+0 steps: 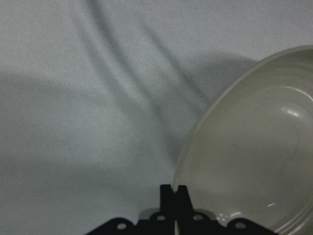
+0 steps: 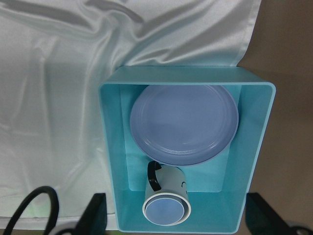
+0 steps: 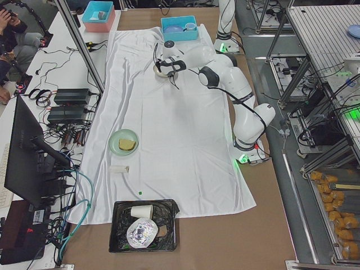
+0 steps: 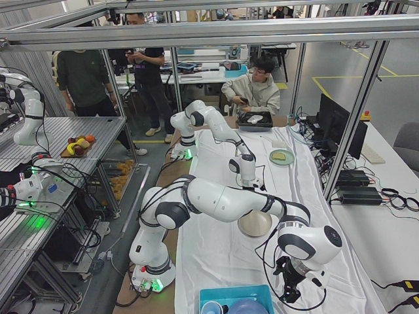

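Note:
A pale cream plate (image 4: 255,224) lies on the white cloth, partly hidden in the left camera view by an arm. My left gripper is shut at that plate's rim; whether the rim is between its fingers is unclear. My right gripper is open, over a light blue bin (image 2: 254,127) that holds a purple plate (image 2: 183,122) and a white mug (image 2: 173,181) with a black handle and a blue inside.
A green plate (image 3: 115,143) with a yellow sponge (image 3: 126,144) lies mid-left on the cloth. A black tray (image 3: 121,242) with several items stands at the near end. The middle of the cloth is clear.

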